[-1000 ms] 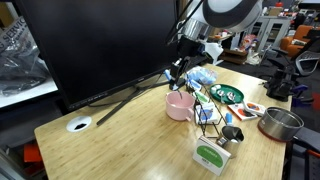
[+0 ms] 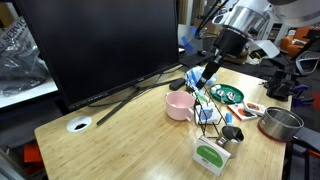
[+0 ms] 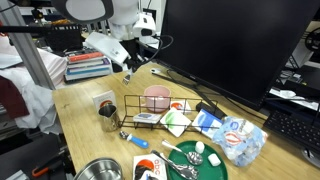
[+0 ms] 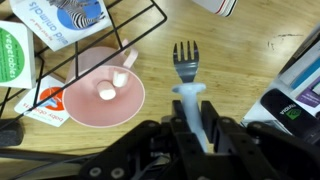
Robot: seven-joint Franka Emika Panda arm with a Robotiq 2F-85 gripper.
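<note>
A fork (image 4: 187, 68) with a pale blue handle (image 4: 191, 103) points away from my gripper, which is shut on that handle. In the wrist view, a pink mug (image 4: 88, 104) with small pale pieces inside sits left of the fork, apart from it. In exterior view 2 my gripper (image 3: 128, 69) hangs above the table, to the left of the pink mug (image 3: 157, 92). Exterior view 1 has the mug (image 2: 180, 104) left of the black wire rack (image 2: 206, 122).
A green plate (image 3: 197, 160) with utensils lies beyond the rack, near a clear plastic bag (image 3: 240, 137). A metal cup (image 3: 108, 118) and a steel pot (image 3: 101, 169) stand nearby. The monitor (image 2: 112, 45) bounds the back. Bare table (image 2: 110, 145) spreads at the left.
In exterior view 1 the arm has swung right and toward the camera, away from above the pink mug. The mug and rack have stayed put.
</note>
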